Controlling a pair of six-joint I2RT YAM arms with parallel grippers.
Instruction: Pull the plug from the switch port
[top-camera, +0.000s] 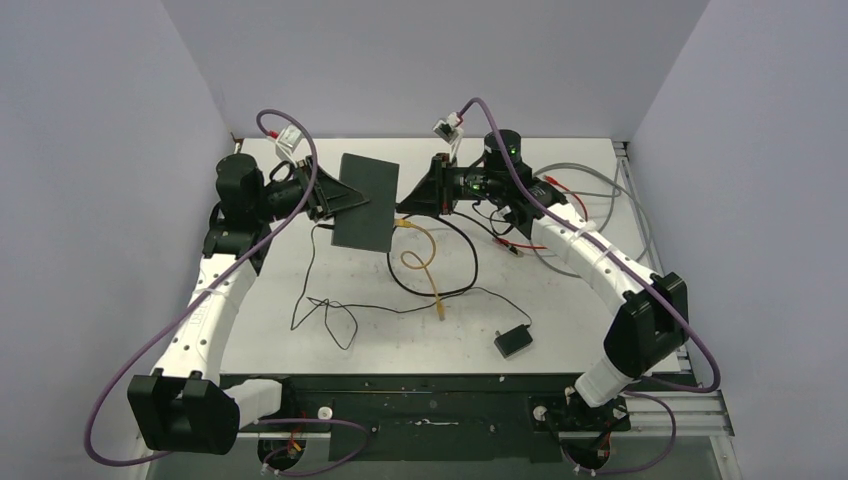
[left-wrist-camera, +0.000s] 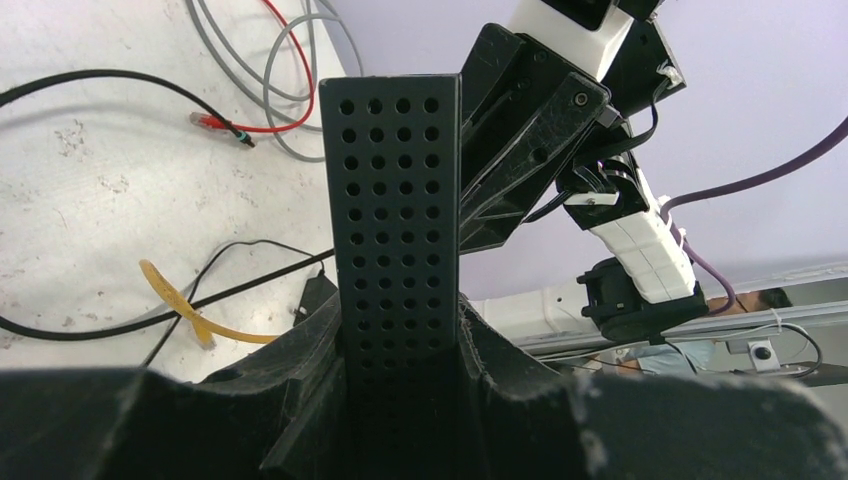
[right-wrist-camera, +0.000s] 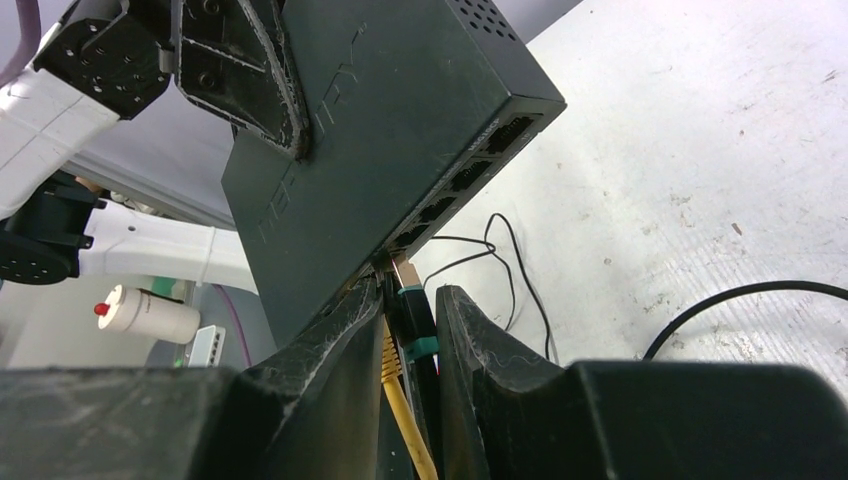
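Observation:
The dark switch (top-camera: 366, 203) is held up above the table, with my left gripper shut on its broad faces. In the right wrist view, a row of ports (right-wrist-camera: 470, 175) runs along the switch's edge. My right gripper is shut on a black plug (right-wrist-camera: 415, 322) with teal bands. The plug's pale tip (right-wrist-camera: 405, 272) shows right at the port edge; how deep it sits cannot be told. Beside it, a yellow cable (right-wrist-camera: 405, 415) runs up to the same edge. From above, the right gripper (top-camera: 403, 206) hides the black plug.
Below lie a black cable loop (top-camera: 474, 265) and the yellow cable's loose end (top-camera: 440, 311). Toward the front right is a power adapter (top-camera: 514, 341). Grey cables (top-camera: 645, 225) and a red cable (top-camera: 585, 205) are at the right. A thin black cord lies tangled on the front left table.

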